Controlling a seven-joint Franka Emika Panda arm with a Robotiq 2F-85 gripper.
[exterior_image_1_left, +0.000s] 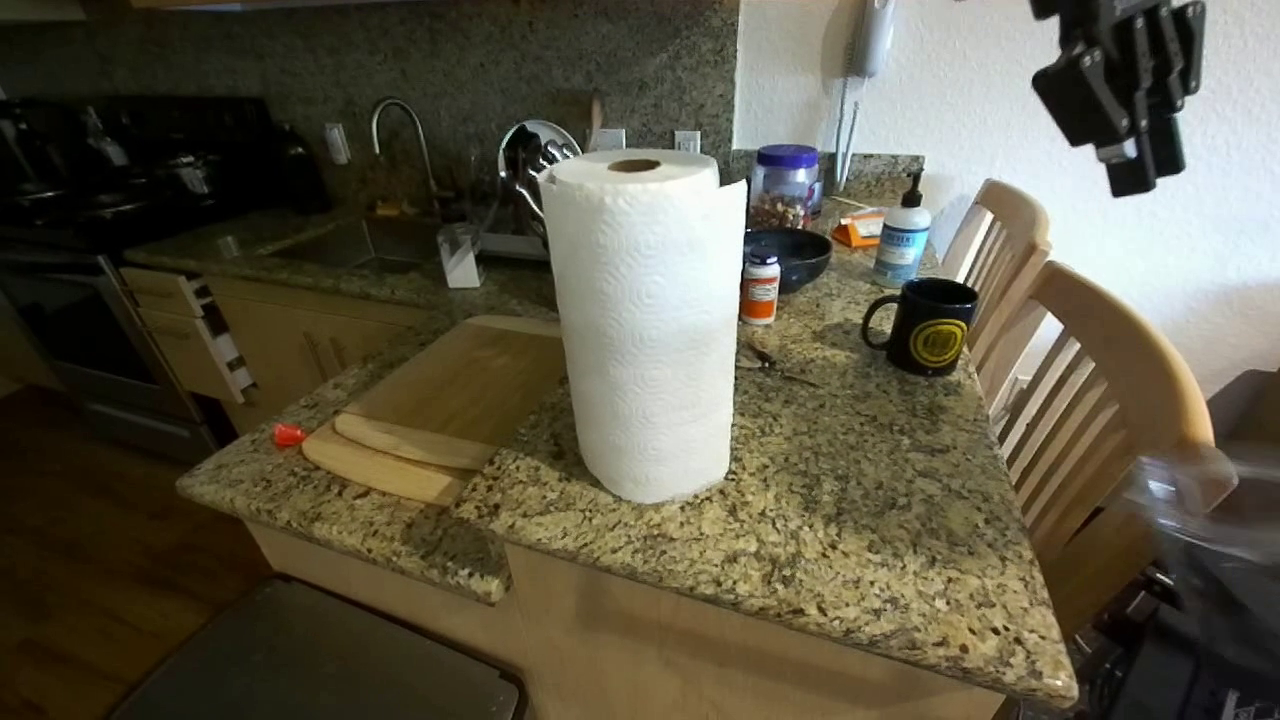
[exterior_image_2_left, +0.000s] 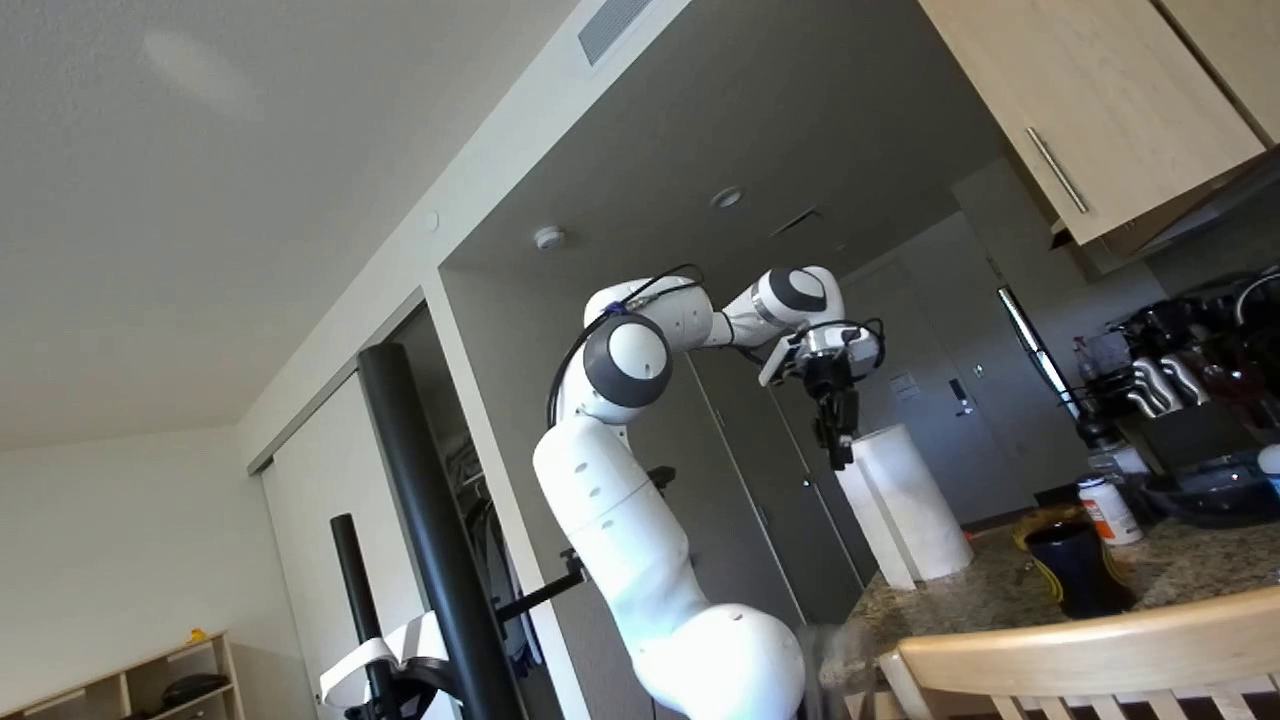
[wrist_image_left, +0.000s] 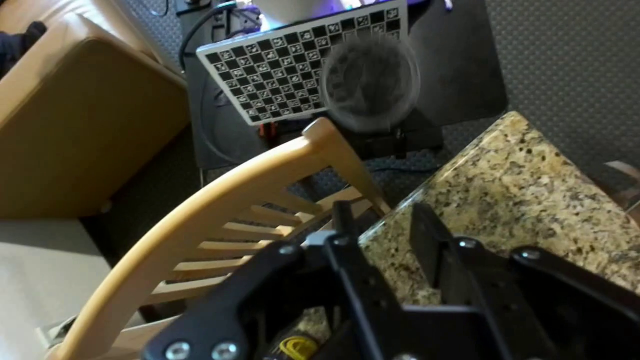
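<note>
A clear blender jar is a motion blur beyond the counter's right end, in front of the chair. In the wrist view the blurred jar appears round, well away from my fingers, over the dark equipment. Exterior view 2 catches only a faint smear of the jar beside the arm's base. My gripper is part open with nothing between its fingertips. It is high at the upper right in exterior view 1, where the gripper is partly cut off by the frame's top. Nothing of the jar touches it.
A paper towel roll stands upright on the granite counter. Behind it are a black mug, a white pill bottle, a soap bottle and a dark bowl. Wooden chairs line the right edge. A checkered board lies below.
</note>
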